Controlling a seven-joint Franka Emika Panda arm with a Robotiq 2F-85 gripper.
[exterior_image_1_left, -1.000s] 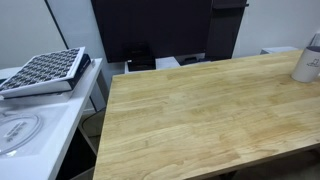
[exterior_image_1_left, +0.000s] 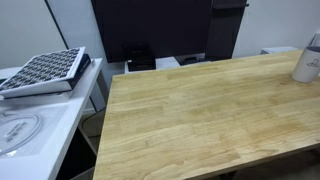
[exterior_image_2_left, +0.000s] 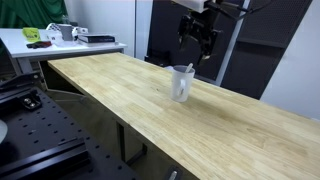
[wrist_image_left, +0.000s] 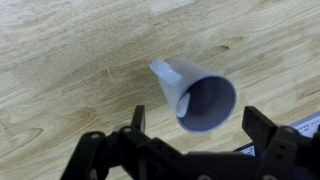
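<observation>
A white mug (exterior_image_2_left: 181, 88) stands upright on the wooden table (exterior_image_2_left: 230, 125); its handle faces the camera in exterior view 2. A thin pale object (exterior_image_2_left: 189, 68) pokes up above its rim. Seen from above in the wrist view, the mug (wrist_image_left: 210, 102) has the thin pale object (wrist_image_left: 183, 104) inside, against the wall near the handle. Over the mug hangs my gripper, open, with a finger to either side and nothing held. In exterior view 2 the gripper (exterior_image_2_left: 199, 48) is clear of the rim. Exterior view 1 catches the mug (exterior_image_1_left: 307, 67) at its right edge.
The tabletop (exterior_image_1_left: 200, 105) is otherwise bare. A side table at the left carries a black-and-white patterned box (exterior_image_1_left: 45, 70) and a clear round item (exterior_image_1_left: 18, 130). A dark blue object (wrist_image_left: 308, 125) lies at the wrist view's right edge.
</observation>
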